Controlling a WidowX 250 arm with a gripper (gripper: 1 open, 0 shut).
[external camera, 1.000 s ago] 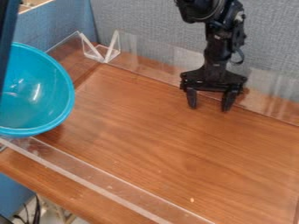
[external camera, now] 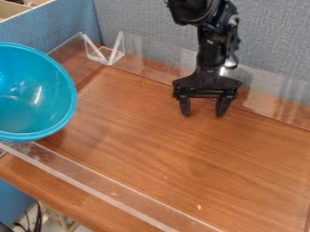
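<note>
The black robot gripper (external camera: 205, 104) hangs from the top centre, low over the back of the wooden table (external camera: 194, 172). Its two fingers point down and stand apart, open, with nothing visible between them. A turquoise bowl (external camera: 34, 100) sits at the left edge of the view, well away from the gripper.
Clear plastic strips line the back and left front of the table, with a clear plastic bracket (external camera: 104, 54) at the back left corner. Grey padded walls stand behind. Cables show at the bottom left. The middle and right of the table are clear.
The gripper has shifted to the left along the back of the table. It remains open.
</note>
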